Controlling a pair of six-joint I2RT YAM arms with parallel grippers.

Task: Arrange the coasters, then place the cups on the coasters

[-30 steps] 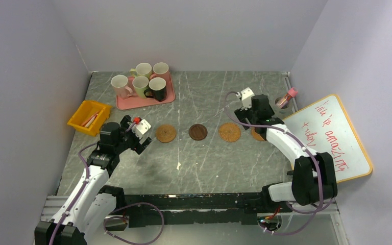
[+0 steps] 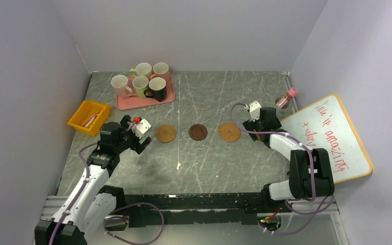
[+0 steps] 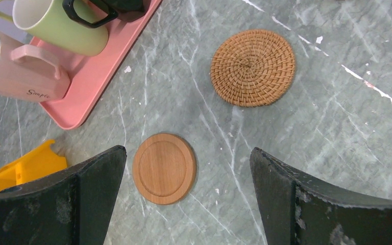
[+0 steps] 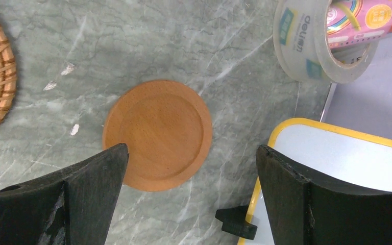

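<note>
Several cups stand on a pink tray (image 2: 148, 101) at the back left, among them a dark green cup (image 2: 157, 88), a light green cup (image 2: 140, 86) and a pink cup (image 2: 121, 86). A row of coasters crosses the table: a woven coaster (image 2: 166, 133), a dark brown coaster (image 2: 198, 131) and another woven coaster (image 2: 229, 132). Under my left gripper, open and empty, lies a plain wooden coaster (image 3: 164, 169). My right gripper is also open and empty, above another plain wooden coaster (image 4: 158, 135) at the row's right end.
Left of the tray sits a yellow bin (image 2: 90, 117) with a few items inside. At the right, a whiteboard (image 2: 329, 138) with red writing leans by the wall, and a clear tape roll (image 4: 298, 43) holds pencils. The table's front is bare.
My right arm has shifted right and toward the front, coming over the rightmost wooden coaster and covering most of it. The left arm, cups and coasters have stayed put.
</note>
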